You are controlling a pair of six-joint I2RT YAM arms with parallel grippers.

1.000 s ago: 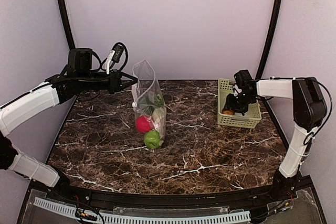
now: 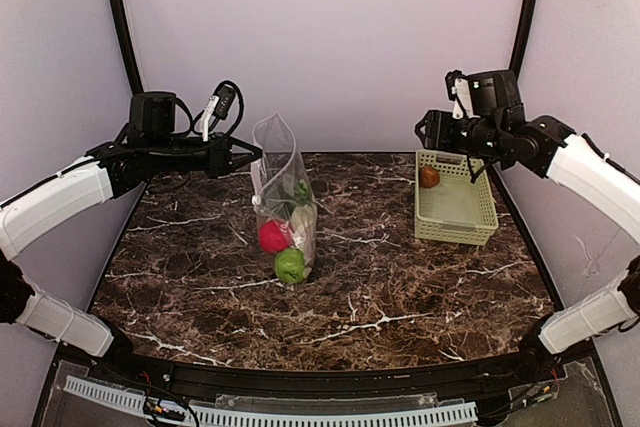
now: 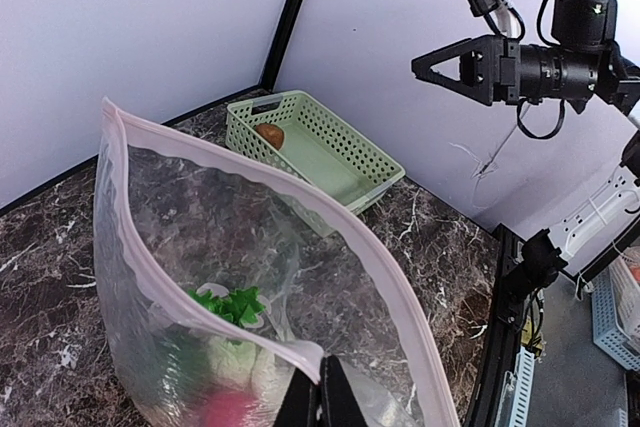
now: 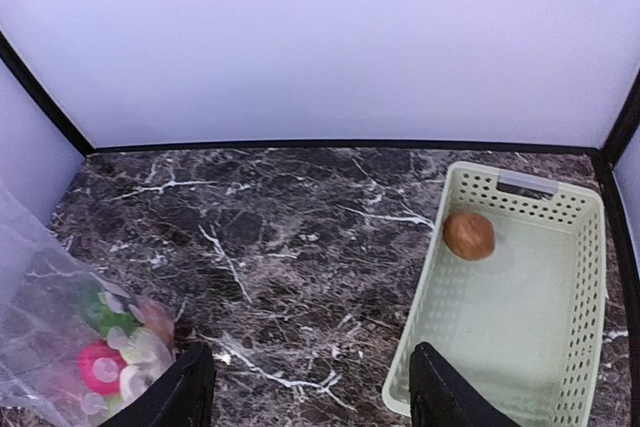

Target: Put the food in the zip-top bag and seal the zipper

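A clear zip bag (image 2: 285, 187) stands upright left of centre, holding a red item (image 2: 273, 235), a green one (image 2: 290, 267) and leafy greens (image 3: 238, 304). My left gripper (image 2: 252, 157) is shut on the bag's rim, which runs between its fingertips in the left wrist view. My right gripper (image 2: 432, 129) hangs in the air above the pale green basket (image 2: 450, 232), open with nothing between its fingers. In the basket a brown round item rests at the back left.
The dark marble table (image 2: 370, 287) is clear between bag and basket and along the front. Walls close it in at back and sides.
My right gripper has risen out of the basket. My left arm is unchanged.
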